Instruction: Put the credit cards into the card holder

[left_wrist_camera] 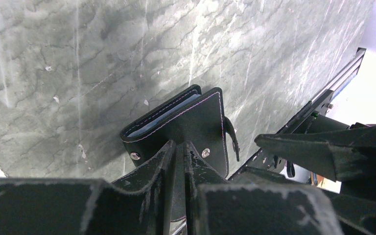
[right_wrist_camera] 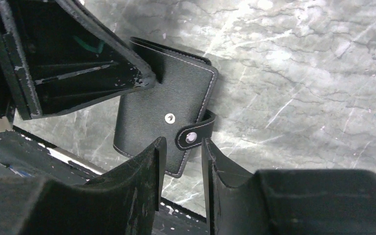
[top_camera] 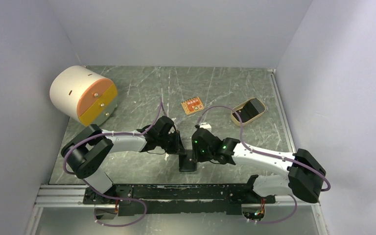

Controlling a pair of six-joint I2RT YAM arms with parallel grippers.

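Observation:
The black card holder (top_camera: 188, 166) lies near the table's front edge, between both arms. In the left wrist view, pale sleeve or card edges (left_wrist_camera: 164, 117) show between its two covers; I cannot tell which they are. My left gripper is shut on the card holder, its fingertips at the front cover. From the right wrist view, the left gripper's finger (right_wrist_camera: 139, 81) reaches across the holder's upper part. The snap strap (right_wrist_camera: 196, 134) bends over the holder's side edge. My right gripper stands open beside that strap, its fingers apart. No loose credit card is recognizable.
Farther back lie an orange notebook (top_camera: 192, 105) and, to the right, a tan-rimmed tray (top_camera: 235, 120) with a dark item (top_camera: 248, 111). A white cylinder with drawers (top_camera: 78, 90) stands back left. The table's back middle is mostly clear.

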